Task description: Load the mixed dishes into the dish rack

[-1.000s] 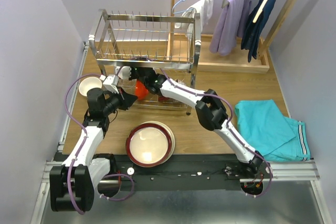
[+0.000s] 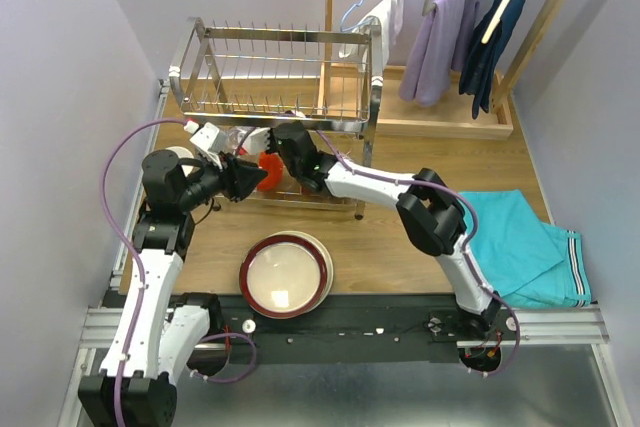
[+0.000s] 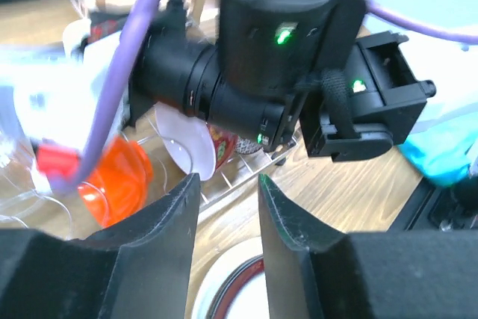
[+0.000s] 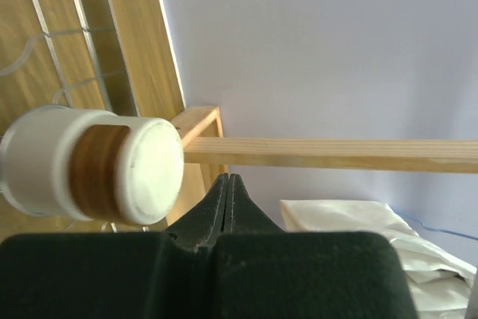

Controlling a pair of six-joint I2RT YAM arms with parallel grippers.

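Observation:
The steel dish rack stands at the back, holding an orange dish on its lower tier; a white dish with a red rim shows beside it in the left wrist view. My left gripper is at the rack's front left, part open, nothing between its fingers. My right gripper is shut with nothing visible between its fingers, inside the rack beside a white cup with a brown band. Stacked plates, the top one red-rimmed, lie in front of the rack. A white bowl is mostly hidden behind my left arm.
A wooden drying frame with hung clothes stands at the back right. Turquoise cloths lie at the right. The tabletop between plates and cloths is clear.
My left arm has risen and shifted toward the front of the rack, covering much of the white bowl. My right arm has drawn slightly to the right, its elbow moving outward.

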